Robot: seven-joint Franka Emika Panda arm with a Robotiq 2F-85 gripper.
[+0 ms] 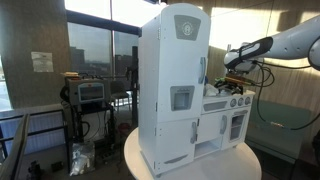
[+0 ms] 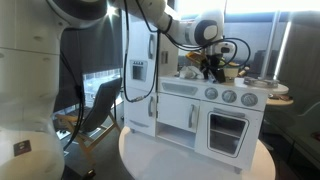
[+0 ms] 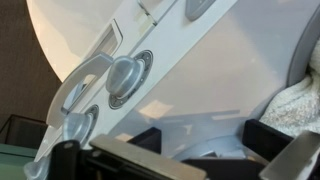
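Observation:
My gripper is open low over the counter of a white toy kitchen, with no object visible between its fingers. One dark finger (image 3: 265, 140) is close to a white, textured cloth (image 3: 296, 107) at the right edge of the wrist view. Grey control knobs (image 3: 125, 75) line the counter's front edge beside the gripper. In the second exterior view, the gripper (image 2: 213, 72) is above the counter near a bowl (image 2: 232, 72), and a pale item lies to its left. The tall cabinet partly hides the counter in the first exterior view.
The fridge-like cabinet (image 1: 178, 85) rises beside the counter. A metallic pan-like item (image 2: 262, 82) sits at the counter's right end. Below are an open shelf and an oven door (image 2: 226, 133). The kitchen stands on a round white table (image 2: 145, 158).

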